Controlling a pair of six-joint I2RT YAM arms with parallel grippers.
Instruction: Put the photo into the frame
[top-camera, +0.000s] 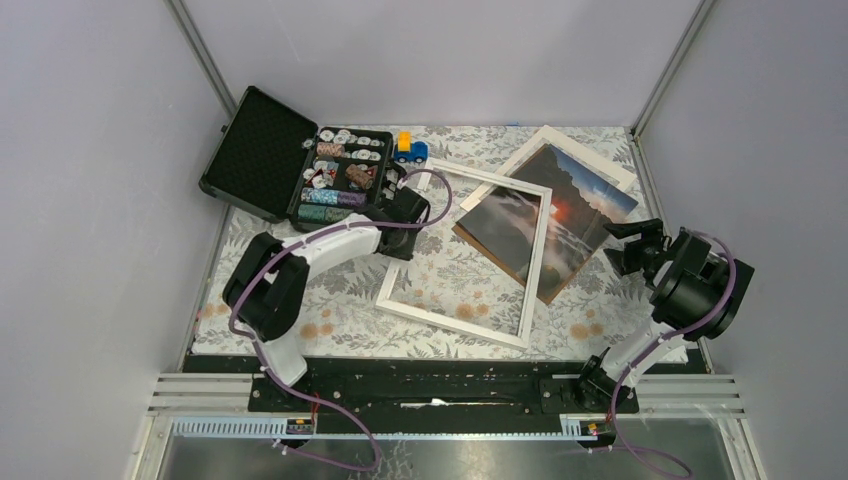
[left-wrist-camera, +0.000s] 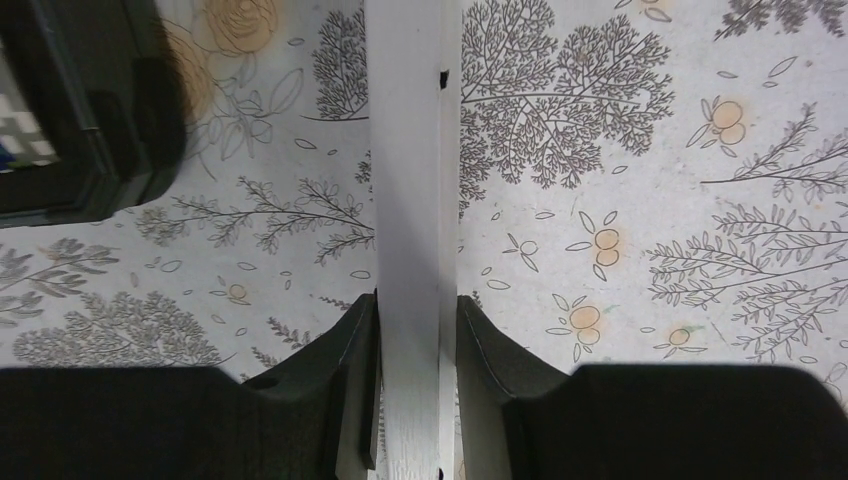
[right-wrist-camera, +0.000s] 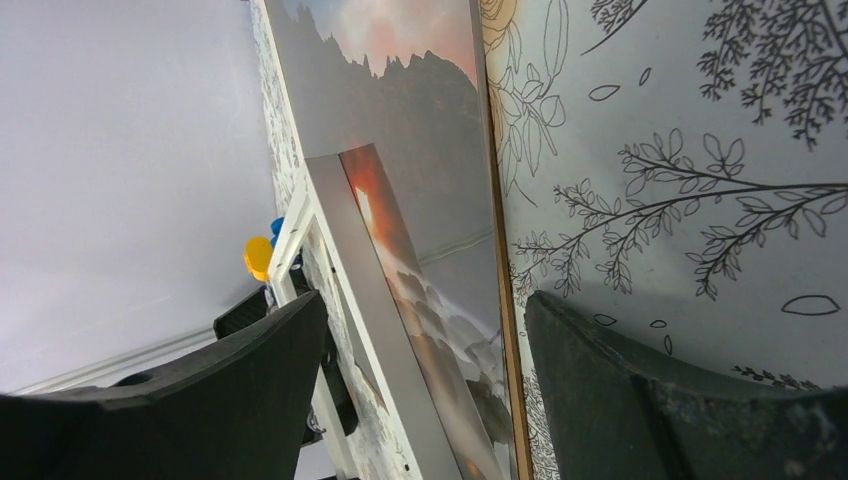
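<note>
The white frame (top-camera: 454, 326) lies at mid-table, its right side crossing over the photo. My left gripper is shut on the frame's left bar (left-wrist-camera: 408, 180), one finger on each side. The photo, a sunset over dark mountains (top-camera: 578, 215), extends out to the right of the frame, resting partly on a white board (top-camera: 602, 160). By the photo's right edge is my right gripper (top-camera: 618, 246), its fingers apart. In the right wrist view the photo's brown edge (right-wrist-camera: 505, 300) appears between the spread fingers, which do not grip it.
At the back left stands an open black case (top-camera: 258, 155) holding colored chips. A blue and yellow toy truck (top-camera: 410, 150) sits beside it. Bare patterned cloth (top-camera: 590, 325) shows at the front right.
</note>
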